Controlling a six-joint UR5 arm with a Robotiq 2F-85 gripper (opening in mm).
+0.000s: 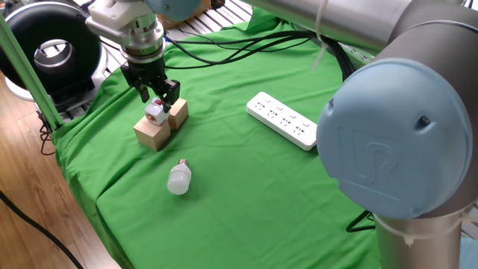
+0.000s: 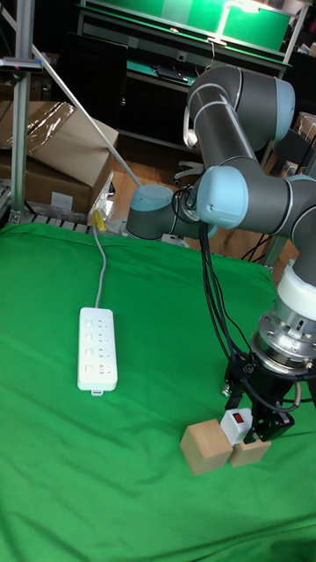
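A small white lamp socket with a red switch rests across two wooden blocks. Low over it, my gripper points down, its fingers apart on either side of the socket; I see no firm grip. In the other exterior view, the gripper is also at the socket, partly covering it from behind. A white light bulb lies on the green cloth in front of the blocks.
A white power strip lies on the cloth to the right of the blocks. Black cables run along the back. Between bulb and power strip the cloth is clear.
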